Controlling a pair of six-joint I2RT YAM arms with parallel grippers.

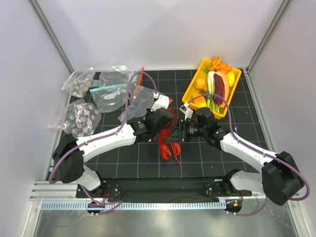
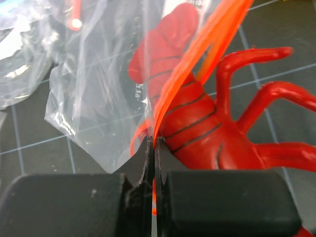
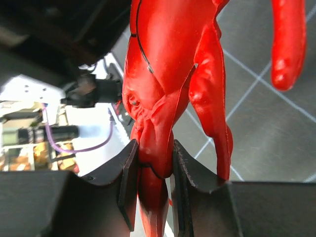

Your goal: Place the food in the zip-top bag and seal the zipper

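Note:
A red toy lobster hangs mid-table, claws toward the front edge. My right gripper is shut on its narrow red part just past the head. In the left wrist view the tail of the lobster lies inside the mouth of a clear bag with an orange zipper edge. My left gripper is shut on that thin orange edge, the lobster's body close on its right. Legs of the lobster stay outside the bag. From above, both arms partly cover the lobster and the bag mouth.
Several clear bags, such as one with a blue zipper and a spotted one, lie at the left. A yellow basket of toy food stands back right. The front right of the dark tiled table is clear.

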